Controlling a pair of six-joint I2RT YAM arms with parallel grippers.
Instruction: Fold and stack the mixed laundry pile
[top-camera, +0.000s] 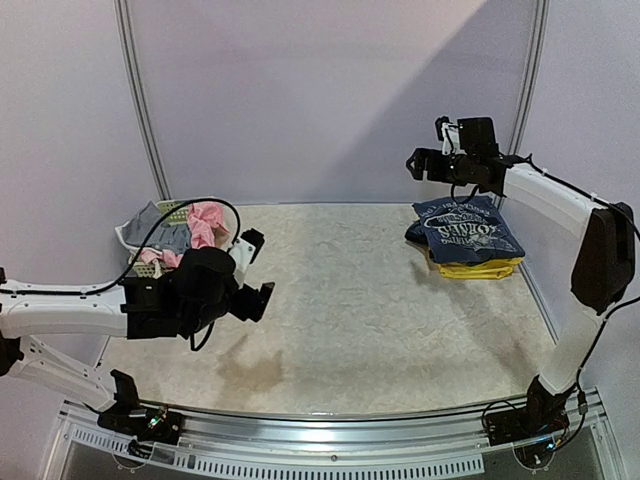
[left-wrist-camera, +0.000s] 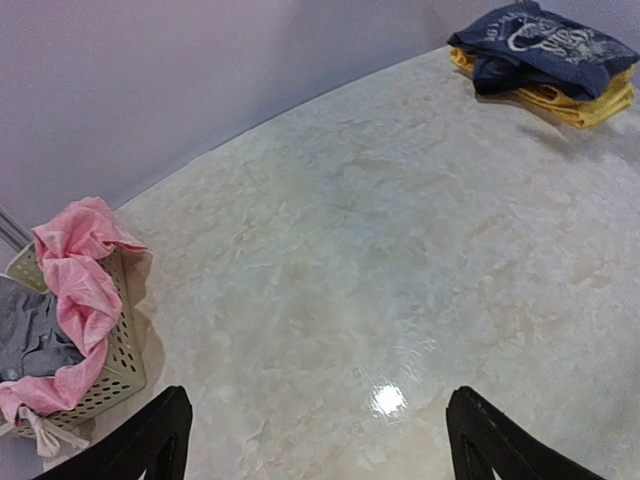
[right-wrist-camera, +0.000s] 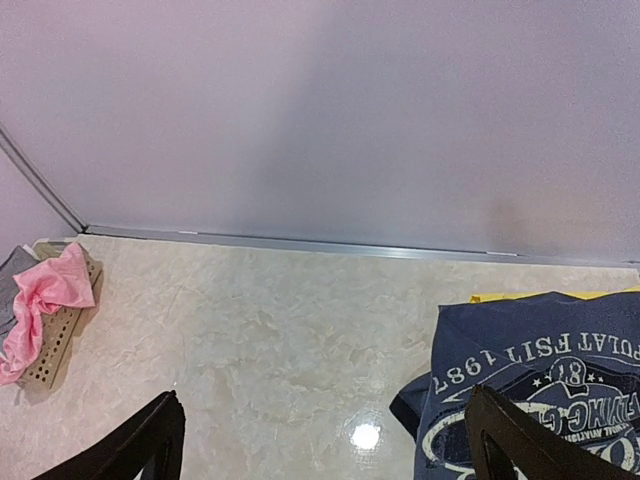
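Observation:
A basket (left-wrist-camera: 115, 360) at the left holds a grey cloth (top-camera: 172, 238) and a pink cloth (top-camera: 208, 222), which drapes over its rim. At the back right lies a folded stack: a navy printed garment (top-camera: 465, 230) on yellow cloth (top-camera: 475, 270). My left gripper (top-camera: 258, 271) is raised in front of and right of the basket, open and empty. My right gripper (top-camera: 428, 150) hovers high above and left of the folded stack, open, with nothing between its fingers.
The middle and front of the pale table (top-camera: 340, 310) are clear. Walls enclose the back and both sides, and a metal rail runs along the front edge.

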